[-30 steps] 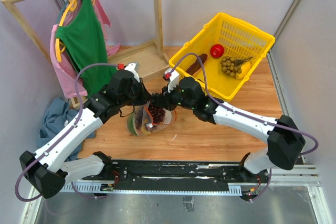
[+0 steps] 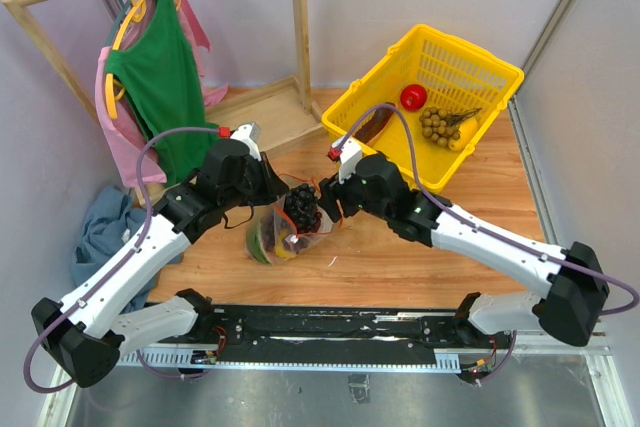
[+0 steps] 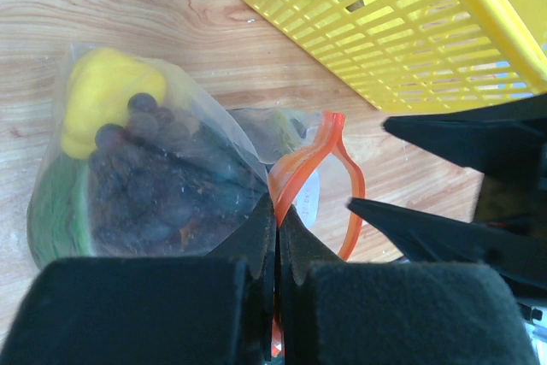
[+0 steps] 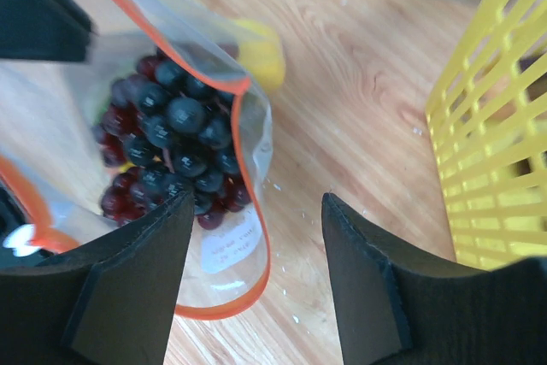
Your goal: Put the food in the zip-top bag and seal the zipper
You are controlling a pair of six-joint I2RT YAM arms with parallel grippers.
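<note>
A clear zip bag [image 2: 277,249] with an orange-edged mouth lies on the table, holding dark grapes [image 4: 184,130], a yellow item [image 3: 107,96] and something green [image 3: 61,211]. Its mouth gapes toward the right arm. My left gripper is shut on the bag's orange rim at one side of the mouth. At the other side, my right gripper stands open; in its own view part of the orange rim [image 4: 263,250] shows between the spread fingers. Whether those fingers touch the bag cannot be told.
The yellow basket [image 2: 508,69] at the back right holds a red tomato [image 2: 413,97], a light-coloured bunch and a yellow item. A clothes rack with a green top [image 2: 165,77] stands at the back left, a blue cloth [image 2: 100,242] below it. Front right table is bare.
My right gripper has shifted right and toward the front, leaving the bag's mouth wider and the grapes plainer to see. The left arm has barely moved.
</note>
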